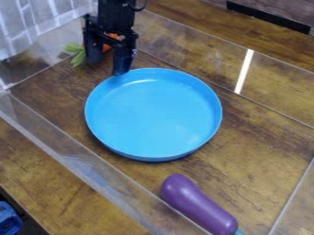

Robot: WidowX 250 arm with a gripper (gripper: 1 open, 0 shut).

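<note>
My black gripper (108,60) is low at the upper left, open, its fingers at the blue plate's upper left rim, in front of an orange carrot with green leaves (76,53) that is partly hidden behind them. A blue round plate (153,115) lies in the middle, just below the gripper. A purple toy eggplant (196,202) lies at the bottom right.
Clear walls run along the left and lower left of the wooden surface. A blue object (6,218) sits outside at the bottom left corner. The right side is otherwise clear.
</note>
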